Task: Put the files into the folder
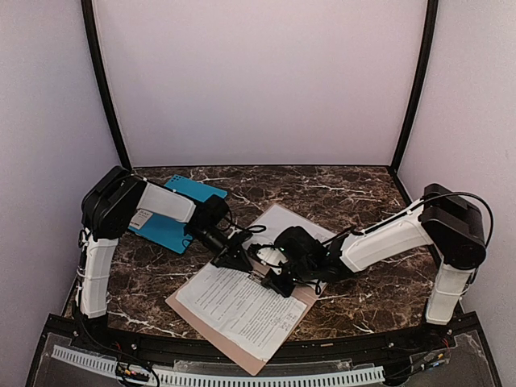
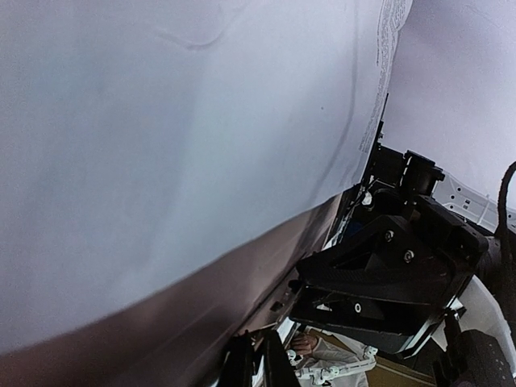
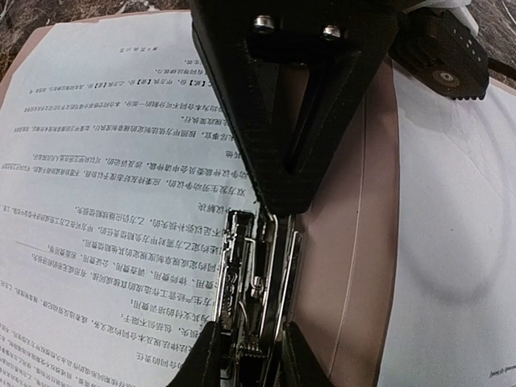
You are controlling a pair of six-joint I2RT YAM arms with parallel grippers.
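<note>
An open tan folder [image 1: 184, 309] lies on the table, printed sheets [image 1: 234, 314] on its near half and a white sheet [image 3: 451, 242] on its other half. At its spine is a metal clip [image 3: 258, 290]. Both grippers meet at this clip: my left gripper [image 1: 246, 266] from the upper left, my right gripper [image 1: 270, 282] from the right. Both look shut on the clip; the exact contact of their fingertips is partly hidden by their own bodies.
A blue folder [image 1: 161, 234] with paper on it lies at the back left, partly under the left arm. The marble table [image 1: 298, 181] is otherwise bare at the back and at the right front.
</note>
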